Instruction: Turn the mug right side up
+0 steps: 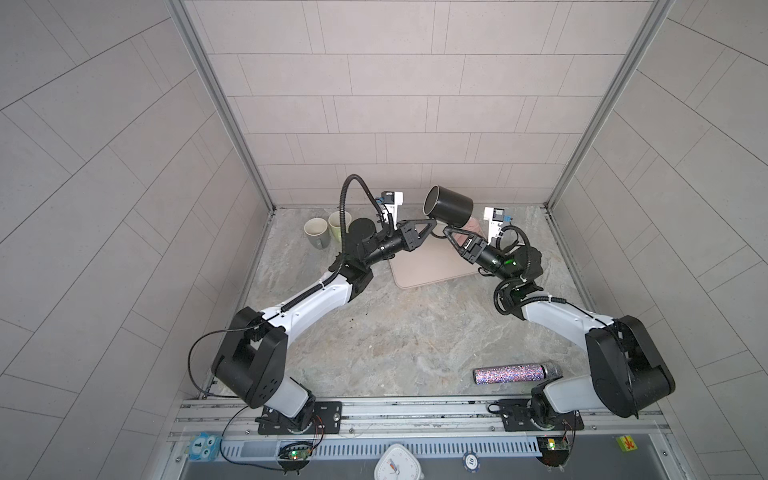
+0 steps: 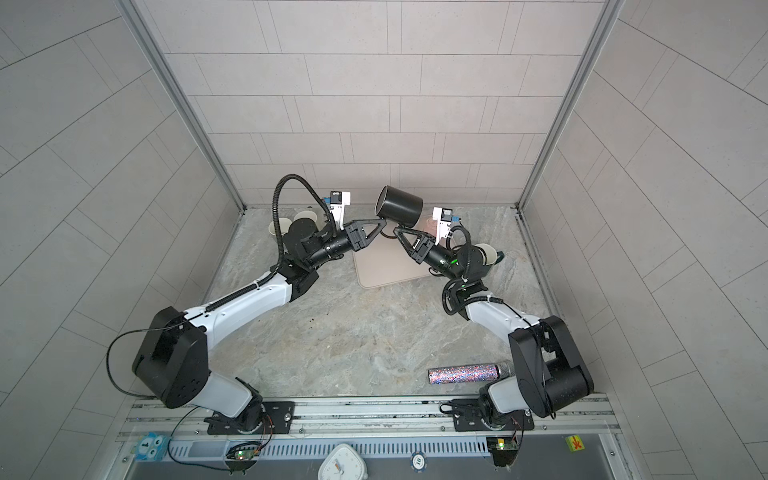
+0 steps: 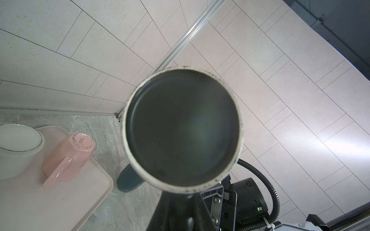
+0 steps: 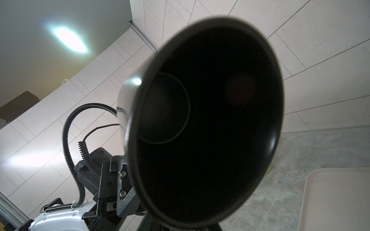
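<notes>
A black mug is held in the air above the back of the table, lying tilted on its side. Its pale-ringed base faces the left wrist camera, while its dark open mouth faces the right one. Below the mug, my left gripper is shut on it, apparently at the handle. My right gripper reaches in from the other side, its tips close under the mug by the handle. The mug hides both sets of fingertips in the wrist views, so the right finger's state and any contact are unclear.
Beneath the mug lies a pale tray bearing an upturned pink mug and a whitish cup. Two pale cups stand back left. A dark teal mug is beside the tray. A glittery bottle lies front right; the front middle is clear.
</notes>
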